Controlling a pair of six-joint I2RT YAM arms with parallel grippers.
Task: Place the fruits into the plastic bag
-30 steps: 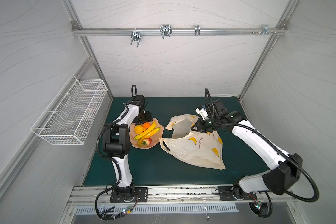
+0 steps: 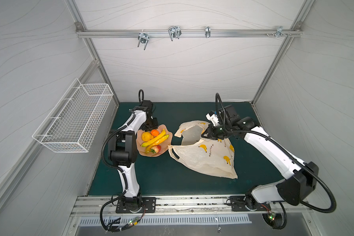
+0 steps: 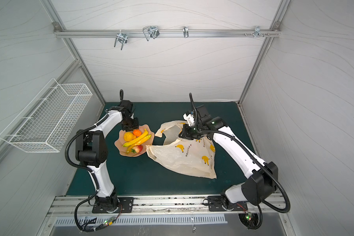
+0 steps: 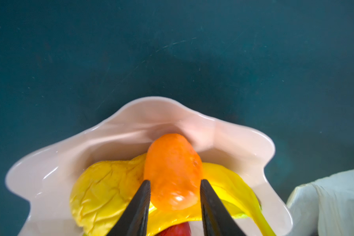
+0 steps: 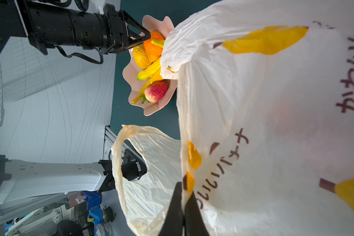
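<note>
In the left wrist view, an orange fruit (image 4: 173, 161) rests in the pink scalloped bowl (image 4: 157, 110) beside a wrinkled yellow fruit (image 4: 98, 192) and yellow bananas (image 4: 228, 182). Fingertips of my left gripper stand apart at either side of the orange; whether they touch it is unclear. A red fruit (image 5: 156, 91) lies in the bowl too. The white plastic bag (image 2: 206, 157), printed with bananas, spreads over the table right of the bowl, its mouth gaping toward it. My right gripper is shut on the bag's upper edge.
A white wire basket (image 2: 76, 118) hangs on the left wall. The dark green table (image 2: 177, 110) is bare behind the bowl and in front of it. One bag handle (image 2: 173, 152) droops close to the bowl's right rim.
The left gripper's fingers have drawn closer together around the orange, and the fruits have shifted very slightly in the bowl. My right arm and the bag look unmoved.
</note>
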